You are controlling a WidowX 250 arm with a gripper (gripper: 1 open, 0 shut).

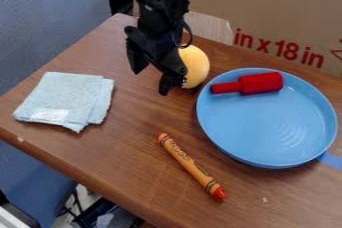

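The black robot gripper (pixel 150 64) hangs over the back middle of the wooden table, just left of and partly in front of a yellow round object (pixel 194 67). Whether its fingers hold anything is hard to make out. A red rolling pin (pixel 249 84) lies on a blue plate (pixel 263 135) at the right. A large orange crayon (pixel 190 165) lies in the front middle, and a folded pale cloth (pixel 66 99) is at the left.
A cardboard box (pixel 281 17) stands along the back. The table (pixel 107 162) has bare wood between the cloth, crayon and plate and at the back left. Its left edge borders a blue-grey area.
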